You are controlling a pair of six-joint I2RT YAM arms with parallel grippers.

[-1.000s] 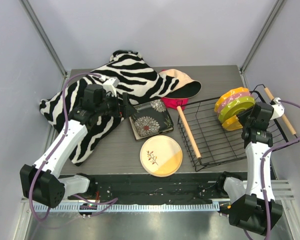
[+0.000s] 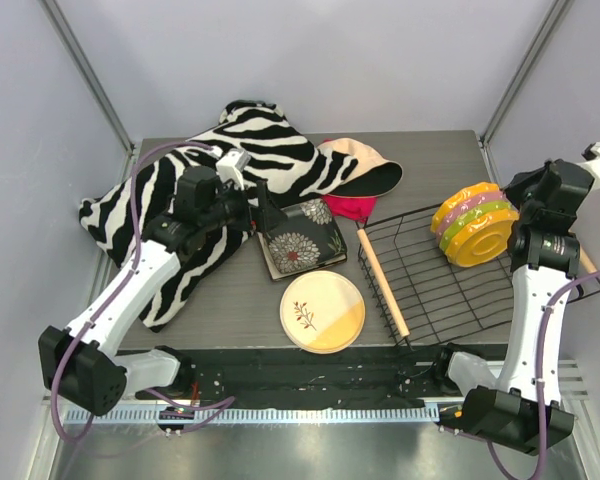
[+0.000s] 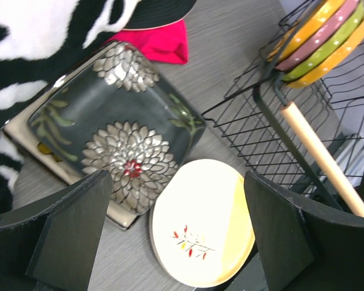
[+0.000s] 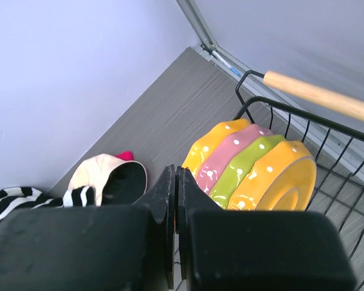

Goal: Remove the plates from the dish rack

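Several scalloped plates lean together in the black wire dish rack (image 2: 430, 285): yellow (image 4: 209, 143), pink (image 4: 233, 151), green (image 4: 246, 170), and a nearer yellow-orange plate (image 4: 273, 179). My right gripper is shut with nothing between its fingers; in its wrist view the plates stand beyond and beside the fingertips. From above, its tips are hidden near the rack's back right. My left gripper is open and empty. Below it in its wrist view lie a dark square flowered plate (image 3: 124, 130) stacked on another, and a round cream plate (image 3: 200, 224), all on the table.
Wooden handles (image 2: 384, 285) run along the rack's sides and rise above it. A zebra cloth (image 2: 160, 260) covers the left of the table, with a cap (image 2: 365, 165) and red cloth (image 2: 350, 207) behind. Bare table (image 2: 220, 315) shows left of the cream plate.
My right gripper has risen away from the plates and closed; the front yellow-orange plate, earlier between its fingers, now rests in the rack against the others. The right gripper's fingers missed the yellow-orange plate and came together with nothing between them. My left gripper has shifted slightly.
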